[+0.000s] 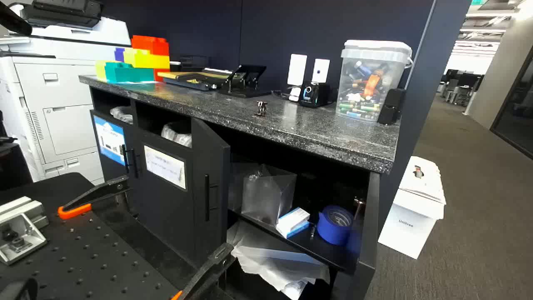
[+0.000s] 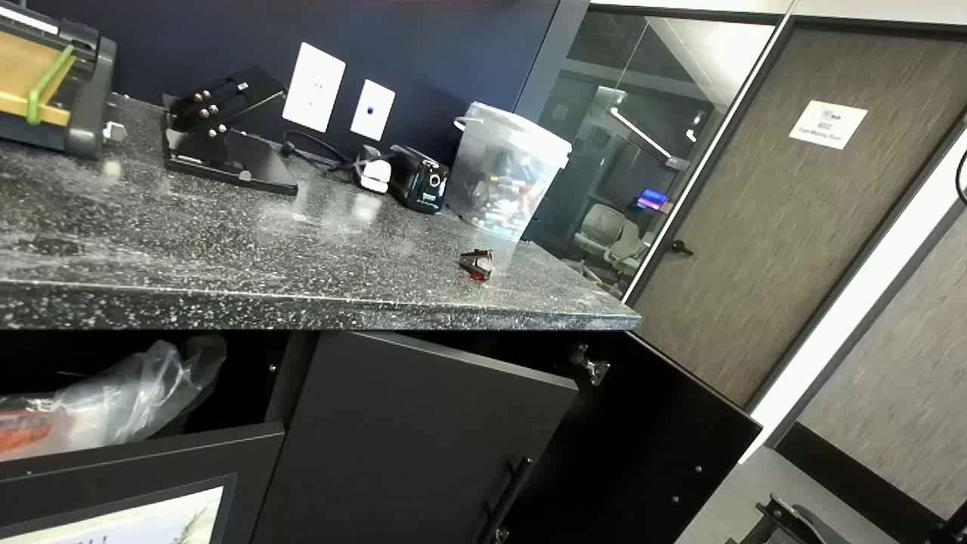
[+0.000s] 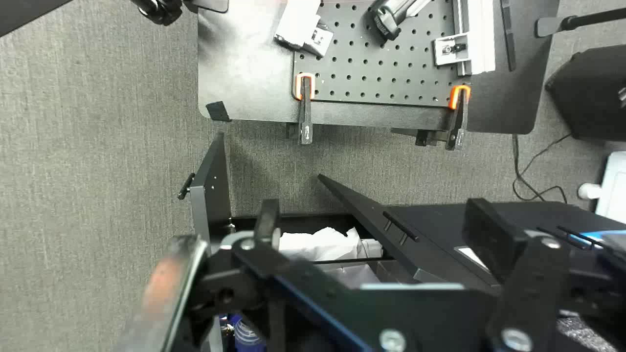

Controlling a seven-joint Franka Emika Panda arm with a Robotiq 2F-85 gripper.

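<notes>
In the wrist view my gripper is open, its two black fingers wide apart and nothing held between them. Below it in that view stands the open cabinet, with one door point(image 3: 212, 187) swung out on the left and another door point(image 3: 375, 223) slanting across the middle. Exterior view 1 shows a roll of blue tape point(image 1: 333, 226), a small white-and-blue box point(image 1: 293, 220) and a clear bin point(image 1: 267, 195) on the cabinet shelf. A small staple remover point(image 2: 477, 264) lies on the speckled counter point(image 2: 344, 263). Neither exterior view clearly shows the gripper.
A clear tub of batteries point(image 1: 372, 82), a pencil sharpener point(image 1: 315, 94) and a black stand point(image 1: 245, 80) occupy the counter. Coloured blocks point(image 1: 135, 62) sit at its far end. Clamps point(image 3: 305, 108) overhang the pegboard table's edge. A white box point(image 1: 413, 207) stands on the floor.
</notes>
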